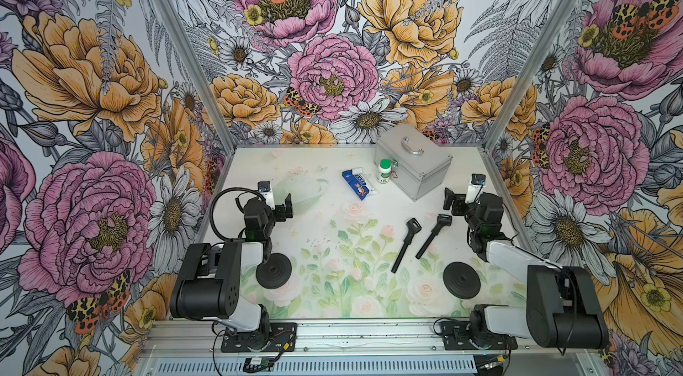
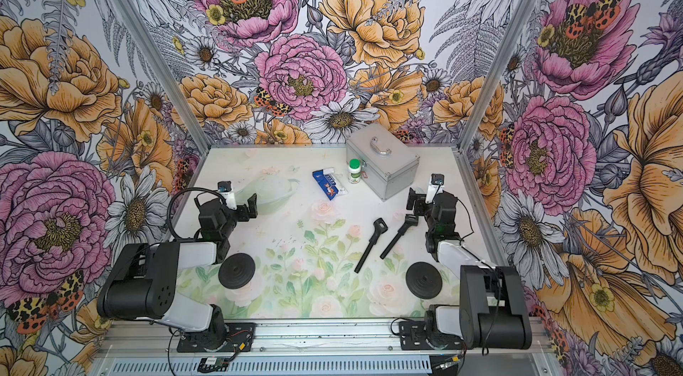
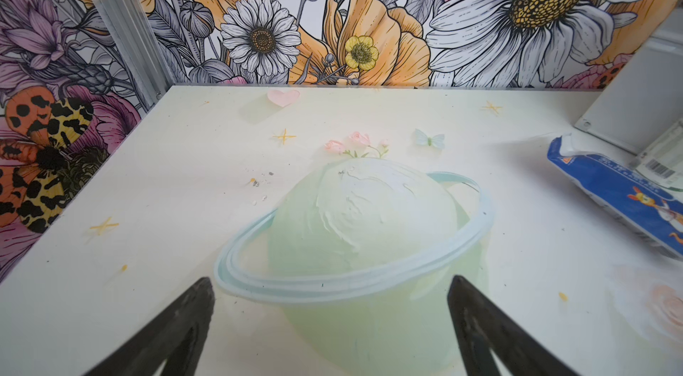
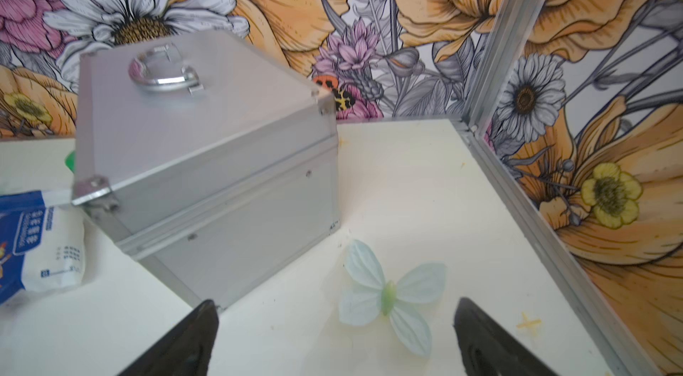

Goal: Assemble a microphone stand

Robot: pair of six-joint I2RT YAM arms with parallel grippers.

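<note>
Two black stand poles with clip heads lie loose on the table right of centre: one pole (image 1: pixel 404 246), and a second pole (image 1: pixel 432 237) to its right. A round black base (image 1: pixel 461 280) rests flat near the front right, and another black base (image 1: pixel 273 271) lies at the left. My left gripper is open and empty, facing bare table behind the left base. My right gripper is open too, nothing between its fingers, standing right of the pole heads. None of the stand parts shows in either wrist view.
At the back right stands a silver case (image 1: pixel 414 160). A white bottle with green cap (image 1: pixel 385 170) and a blue packet (image 1: pixel 357 184) sit at its left. The table's middle and left back are clear.
</note>
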